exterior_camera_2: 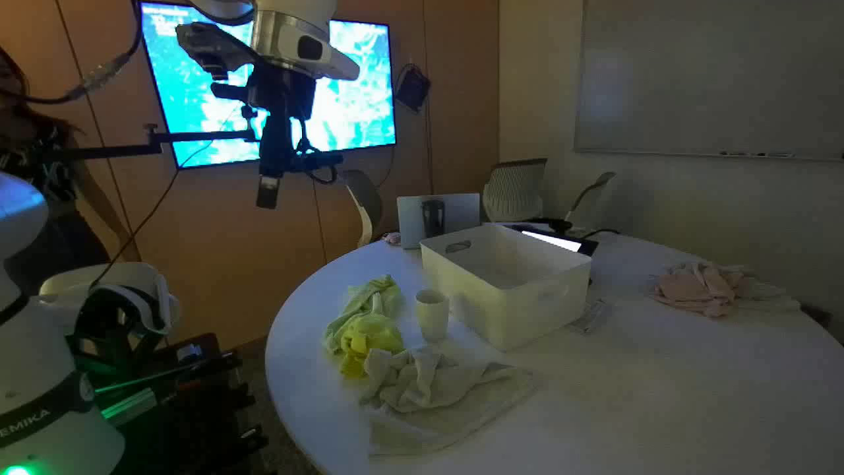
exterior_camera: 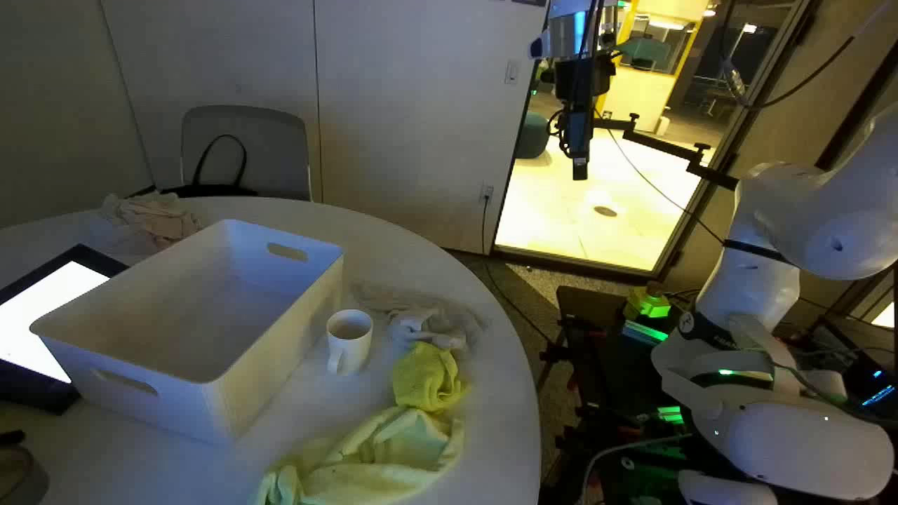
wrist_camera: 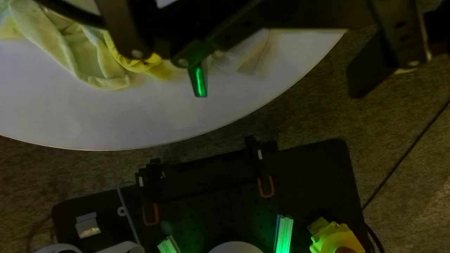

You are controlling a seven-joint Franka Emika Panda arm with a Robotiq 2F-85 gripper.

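High above the floor, off the table's edge, my gripper (exterior_camera: 581, 171) points downward and holds nothing. In the wrist view its two fingers (wrist_camera: 199, 82) stand wide apart, so it is open. On the round table a white mug (exterior_camera: 349, 341) stands upright beside a large white bin (exterior_camera: 282, 353). The visible inside of the bin looks empty. A crumpled yellow cloth (exterior_camera: 425, 377) lies between a pale green-yellow cloth (exterior_camera: 383, 463) and a grey cloth (exterior_camera_2: 423, 380). Across the table a pink cloth (exterior_camera_2: 696, 289) lies bunched up.
A bright flat screen (exterior_camera: 50, 311) lies beside the bin. In exterior view 2 a laptop (exterior_camera_2: 407, 218) and a dark cup (exterior_camera_2: 432, 218) stand behind it. The robot's black stand (wrist_camera: 211, 181) is separated from the table (wrist_camera: 126, 122) by a floor gap. Bare tabletop shows around the cloths.
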